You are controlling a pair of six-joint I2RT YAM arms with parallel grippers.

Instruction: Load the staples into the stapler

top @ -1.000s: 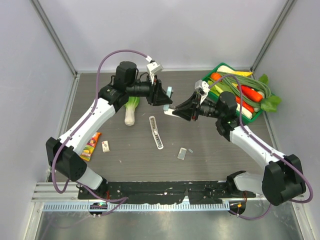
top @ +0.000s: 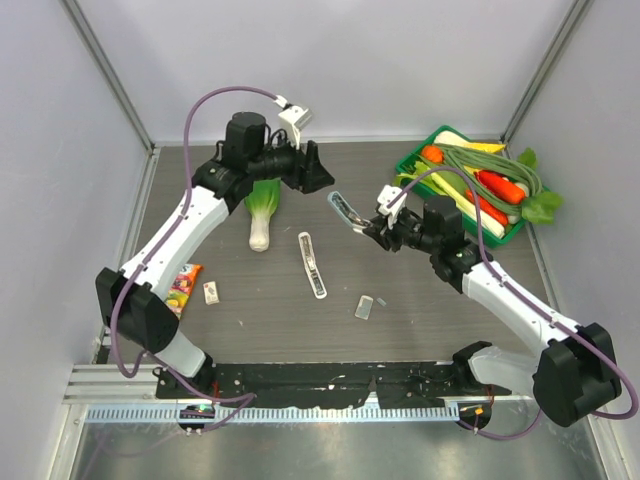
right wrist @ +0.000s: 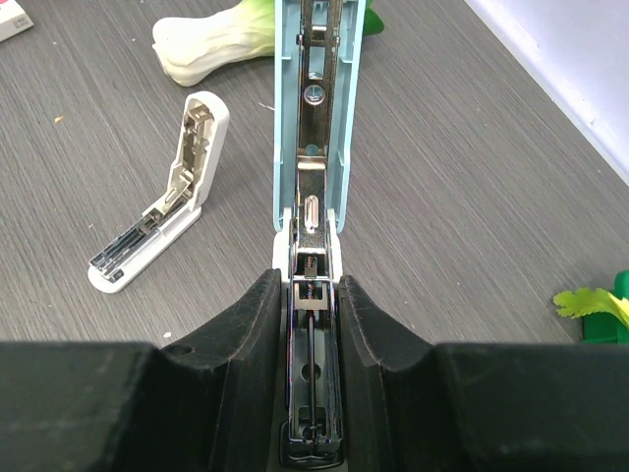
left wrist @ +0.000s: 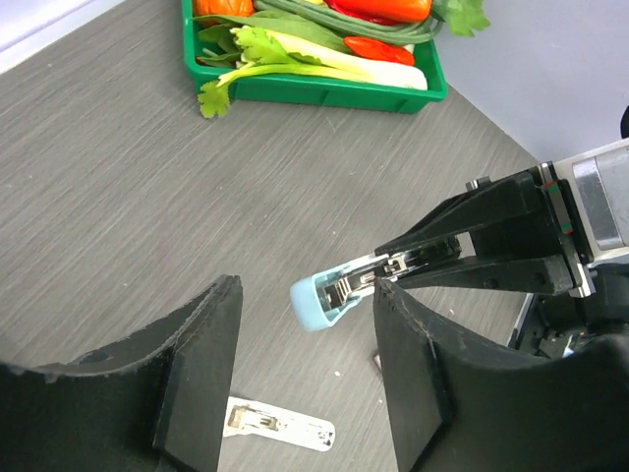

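Observation:
My right gripper [top: 374, 232] is shut on the base of a light blue and white stapler [top: 346, 209], held above the table. In the right wrist view the stapler [right wrist: 283, 128] is folded wide open, its metal channel showing between the fingers. Its blue tip points toward my left gripper [top: 320, 172], which stands open with nothing between its fingers. On the table at the front lies a small grey block [top: 363, 307], perhaps the staples, with a tiny sliver [top: 381, 301] beside it.
A second, white stapler [top: 312, 265] lies opened out mid-table. Left of it are a leafy vegetable [top: 260, 225], a small white box [top: 210, 292] and a snack packet [top: 181, 290]. A green basket [top: 406, 163] of vegetables fills the back right. The front right table is clear.
The blue upper part has swung open, away from the base. My left gripper was at its tip and has since come off it, toward the back and left. The right gripper still holds the base.

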